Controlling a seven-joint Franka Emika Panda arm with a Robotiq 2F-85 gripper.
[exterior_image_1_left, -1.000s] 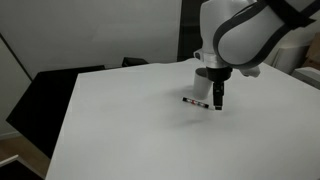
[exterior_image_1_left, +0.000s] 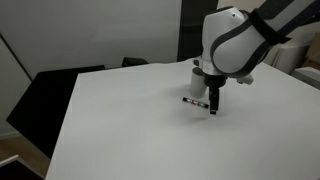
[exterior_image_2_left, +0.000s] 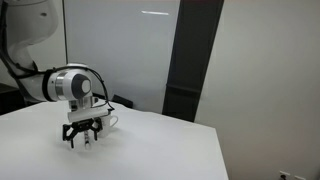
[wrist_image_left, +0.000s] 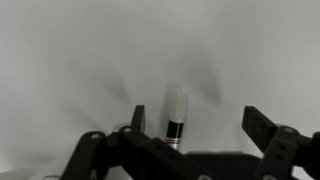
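Observation:
A marker pen (exterior_image_1_left: 195, 102) with a dark body and red and white bands lies on the white table. In the wrist view the marker (wrist_image_left: 175, 118) shows its pale end and black and red bands between the two spread fingers, nearer the left one. My gripper (exterior_image_1_left: 213, 108) is low over the table at the marker's right end; in the wrist view the gripper is open and does not grip the marker. Part of the marker's length is hidden behind the gripper's body there. A white mug (exterior_image_1_left: 198, 82) stands just behind the gripper.
The mug's handle (exterior_image_2_left: 113, 121) shows beside the gripper in the second exterior view. The white table (exterior_image_1_left: 120, 120) is bare to the left and in front. Dark items (exterior_image_1_left: 133, 62) sit beyond its back edge.
Over the last second the gripper has come slightly lower and a little to the left, closer to the marker's right end. Both marker and mug stay where they were.

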